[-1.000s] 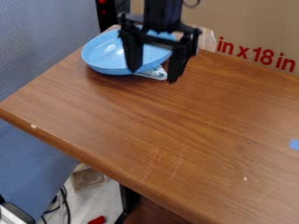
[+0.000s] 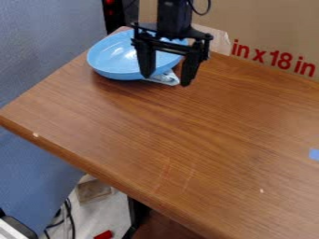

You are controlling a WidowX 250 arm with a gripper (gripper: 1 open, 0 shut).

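My black gripper (image 2: 167, 65) hangs over the back of the wooden table with its two fingers pointing down and spread apart. It is in front of and partly over a light blue round plate or shallow bowl (image 2: 107, 60). A small white-and-blue object (image 2: 167, 80) lies at the plate's right edge, partly behind the gripper; what it is, I cannot tell. I see nothing clearly held between the fingers.
The wooden table (image 2: 212, 149) is largely clear in the middle and front, with a small blue patch (image 2: 312, 154) at the right edge. A cardboard box (image 2: 268, 33) stands behind. The table's left edge borders a grey-blue surface.
The gripper has shifted slightly from a second ago. The plate stays in place.
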